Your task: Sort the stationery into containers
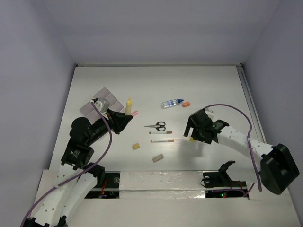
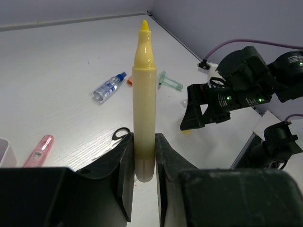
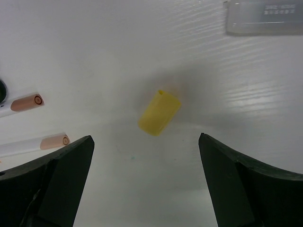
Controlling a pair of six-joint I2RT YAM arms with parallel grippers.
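Observation:
My left gripper is shut on an upright yellow marker (image 2: 144,99), held above the table near the grey compartment container (image 1: 103,97) and a pink item (image 2: 39,151). My right gripper is open over a small yellow piece (image 3: 159,113) lying between its fingers on the table. Scissors (image 1: 156,126), two pen-like sticks (image 1: 161,140), a blue-capped bottle (image 1: 169,103), an orange block (image 1: 186,104), a tan block (image 1: 136,146) and a grey block (image 1: 157,157) lie on the table (image 1: 180,80).
A clear plastic case (image 3: 260,16) and a green item (image 2: 170,80) lie near my right arm. The back of the table is clear. Walls stand at both sides and the back.

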